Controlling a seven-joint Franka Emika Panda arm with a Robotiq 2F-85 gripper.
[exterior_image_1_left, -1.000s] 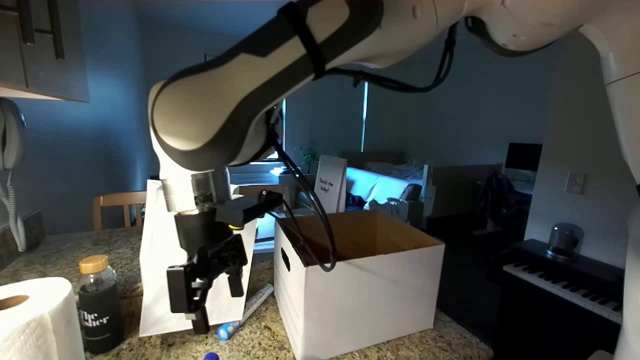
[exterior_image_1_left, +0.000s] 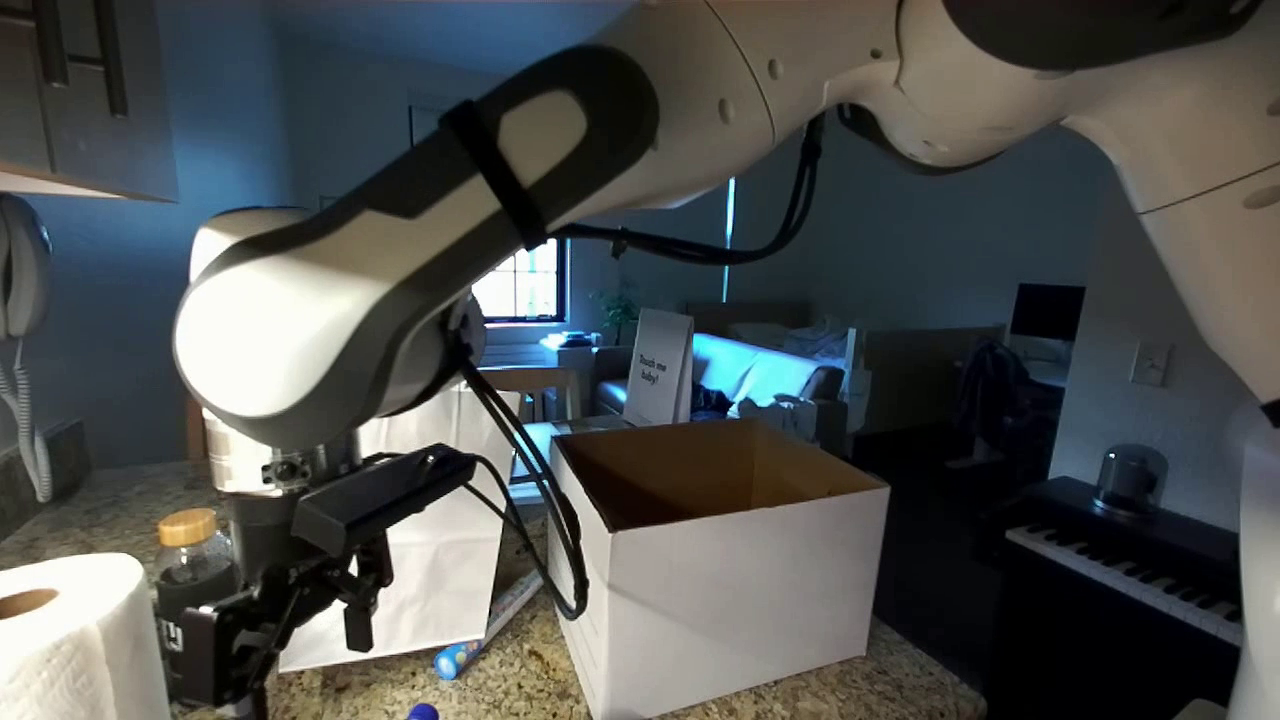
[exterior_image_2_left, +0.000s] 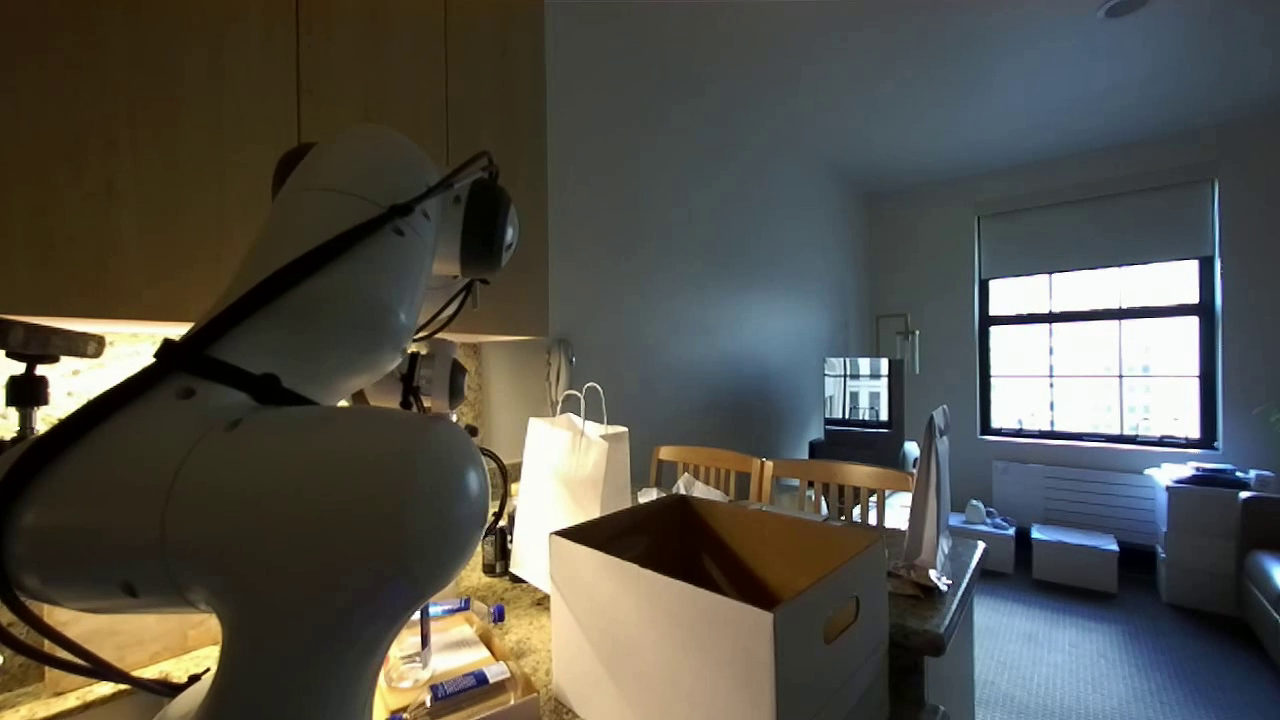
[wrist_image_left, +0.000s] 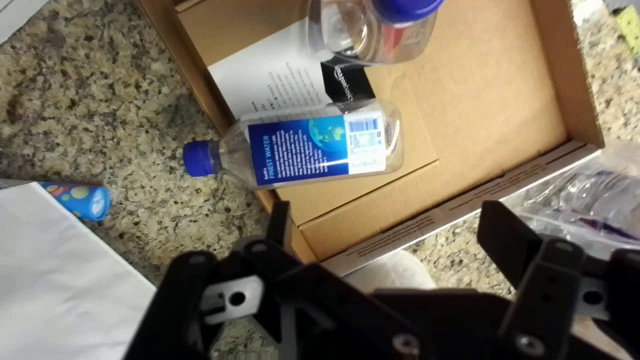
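My gripper stands open, its two black fingers wide apart with nothing between them. Ahead of it in the wrist view, a clear water bottle (wrist_image_left: 300, 150) with a blue label lies across the edge of a shallow cardboard tray (wrist_image_left: 492, 78), its blue cap past the rim. Another clear bottle (wrist_image_left: 372, 33) with a blue cap is partly cut off at the top of that view. In exterior view 1 the gripper (exterior_image_1_left: 294, 642) is at the left, in front of the white paper bag (exterior_image_1_left: 432, 540).
A large open white box (exterior_image_1_left: 732, 588) stands right of the gripper. Beside the gripper at the left are a dark bottle with a wooden lid (exterior_image_1_left: 192, 558) and a paper towel roll (exterior_image_1_left: 78, 648). A blue-ended tube (wrist_image_left: 87, 201) lies on the counter by the bag.
My arm and gripper have moved left and somewhat lower in exterior view 1, now partly covering the dark bottle. The gripper is turned differently. Bag and box have not moved.
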